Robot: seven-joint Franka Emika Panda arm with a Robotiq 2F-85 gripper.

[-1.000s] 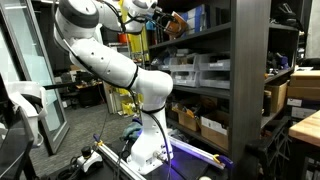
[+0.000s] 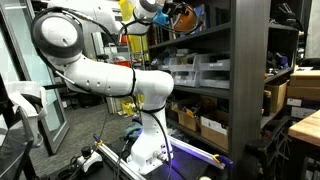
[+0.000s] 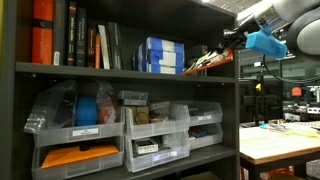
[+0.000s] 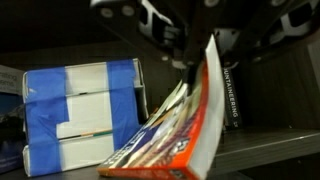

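Observation:
A book (image 4: 181, 130) with a multi-coloured cover and an orange-red lower edge sticks out of my gripper, which is shut on it. From the side, the gripper (image 3: 232, 44) is at the right end of the upper shelf (image 3: 110, 73), with the book (image 3: 208, 62) tilted and reaching in at the shelf's front. In the other exterior view the orange book (image 2: 186, 19) is at the top, by the shelf unit. Whether it touches the shelf board, I cannot tell.
Blue-and-white boxes (image 3: 164, 56) are to the left of the book. In the wrist view a dark book marked "MOUNTAINEERING" (image 4: 231, 95) stands close on its right. Several dark and red books (image 3: 42, 40) fill the shelf's left end; clear bins (image 3: 155, 120) are below.
The gripper and the book have moved right in exterior view 1, closer to the shelf unit. The book's visible face has turned more orange. The arm's base has stayed put.

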